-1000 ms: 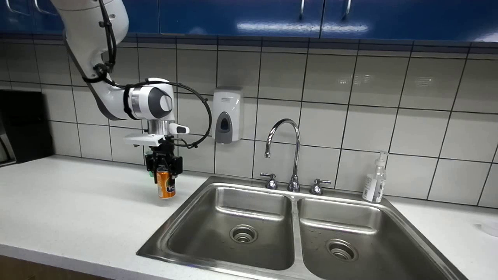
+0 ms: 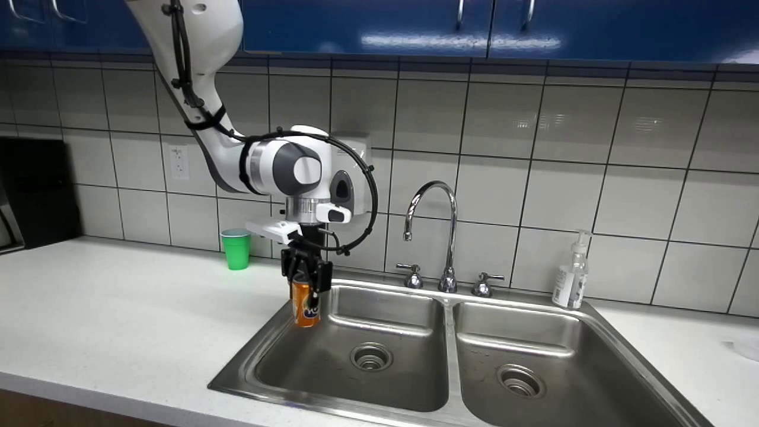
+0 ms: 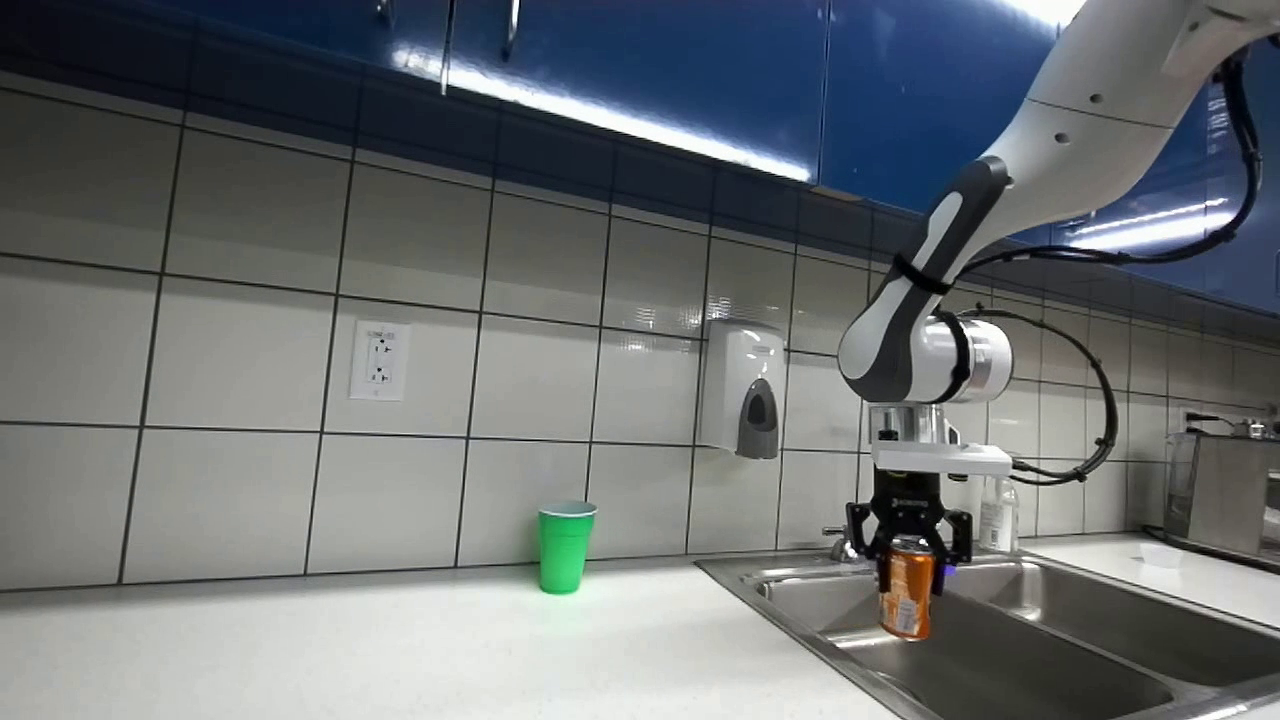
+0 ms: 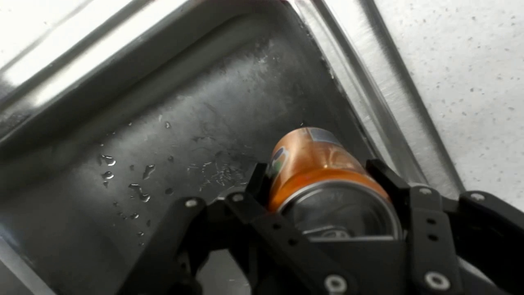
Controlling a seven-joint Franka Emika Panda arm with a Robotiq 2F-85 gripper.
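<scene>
An orange soda can [image 2: 305, 307] is held upright between the black fingers of my gripper [image 2: 307, 284], over the left edge of the sink's left basin [image 2: 398, 363]. In exterior view 2 the can [image 3: 906, 594] hangs below my gripper [image 3: 909, 564] with the basin behind it. From the wrist, the can's silver top faces the camera, a finger [image 4: 258, 187] on one side and the other finger [image 4: 393, 189] opposite. The can's orange side [image 4: 314, 152] shows beyond them, above the wet basin floor. Its base is hidden in the wrist view.
A green cup [image 2: 236, 249] stands on the counter by the wall. The chrome faucet [image 2: 449, 235] rises behind the sink, with a soap bottle [image 2: 571, 274] at the back right. A dispenser [image 3: 744, 384] is on the wall. The left counter [image 2: 128, 306] is largely clear.
My gripper has carried the can to the right and somewhat lower, from above the counter to above the left basin. The green cup, partly hidden before, is now in plain view.
</scene>
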